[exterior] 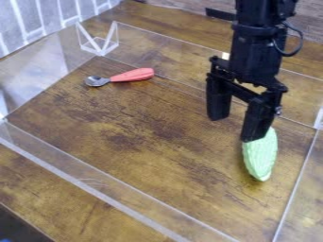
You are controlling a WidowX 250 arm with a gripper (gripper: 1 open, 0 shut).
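My black gripper [243, 115] hangs over the right side of the wooden board, open, with its two fingers apart. A pale green elongated object [259, 156] lies on the wood just below and right of the fingers, partly behind them. A spoon with a red handle [132, 75] lies at the upper left, its metal bowl pointing left.
Clear plastic walls [101, 194] border the wooden surface [113, 142]. A small white wire-like shape [98, 38] stands at the top left. The middle and lower left of the board are clear.
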